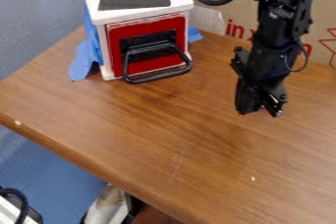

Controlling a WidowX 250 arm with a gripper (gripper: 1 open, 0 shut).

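My black gripper [260, 100] hangs over the right half of the wooden table. Its fingers are dark and small in this view, so I cannot tell if they are open or shut, or whether anything is between them. To the left stands a white toy oven [129, 0] with a red front [138, 38], a black handle, and a dark slab with a light stick on top.
A blue cloth [82, 61] lies by and behind the oven. A cardboard panel [223, 22] stands at the back. The front and middle of the table are clear. The table's left edge drops to a blue floor.
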